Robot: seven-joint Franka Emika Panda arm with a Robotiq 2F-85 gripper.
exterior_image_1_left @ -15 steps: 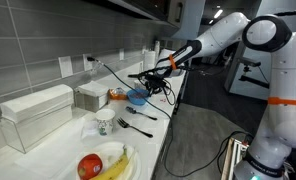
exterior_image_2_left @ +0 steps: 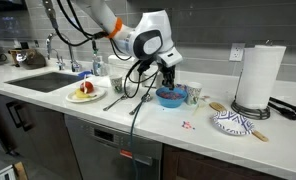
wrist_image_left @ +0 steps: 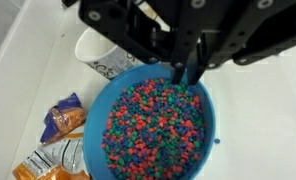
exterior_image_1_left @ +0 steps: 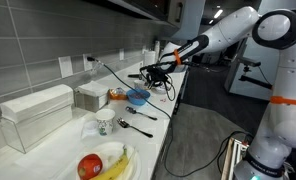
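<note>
My gripper is over the far edge of a blue bowl (wrist_image_left: 93, 140) in the wrist view. Its dark fingers are close together, and whatever lies between the tips is hidden. Small red, blue and green pieces (wrist_image_left: 153, 130) fill the bowl. Seen from exterior view 2, the gripper (exterior_image_2_left: 168, 82) points down just above the bowl (exterior_image_2_left: 171, 101), which stands on the counter; whether the tips touch it, I cannot tell. In exterior view 1 the bowl (exterior_image_1_left: 138, 97) is partly behind a cable.
A patterned mug (wrist_image_left: 96, 52) and snack packets (wrist_image_left: 64, 118) crowd the bowl. In exterior view 2, a paper towel roll (exterior_image_2_left: 261, 78) and a patterned plate (exterior_image_2_left: 232, 122) are to the right, a fruit plate (exterior_image_2_left: 73, 97) to the left. Bare counter (exterior_image_2_left: 188, 127) lies in front.
The arm has shifted slightly up and to the right in exterior view 1. The bowl and the other counter items stay where they were.
</note>
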